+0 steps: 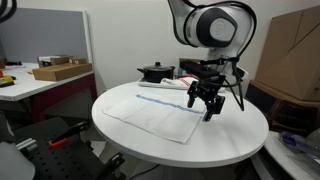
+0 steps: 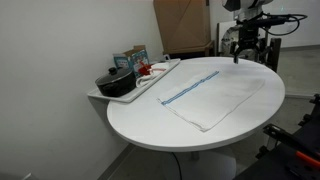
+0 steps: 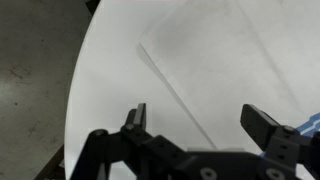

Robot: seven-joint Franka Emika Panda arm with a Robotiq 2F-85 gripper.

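Note:
A white cloth [image 1: 160,118] with a blue stripe along one long side lies flat on the round white table [image 1: 236,140]. My gripper [image 1: 203,105] stands open above the cloth's right end in exterior view 1, nothing between its fingers. In the wrist view, a cloth edge [image 3: 178,98] runs slantwise between the spread fingertips, and a bit of the blue stripe [image 3: 311,125] shows at the right. In exterior view 2 the gripper [image 2: 246,55] is at the table's far end, past the cloth [image 2: 212,97].
At the back of the table a black pot [image 2: 115,82] and several small items sit on a white tray [image 2: 140,87]. Cardboard boxes [image 1: 62,70] are on a surface at the left. The front of the table is clear.

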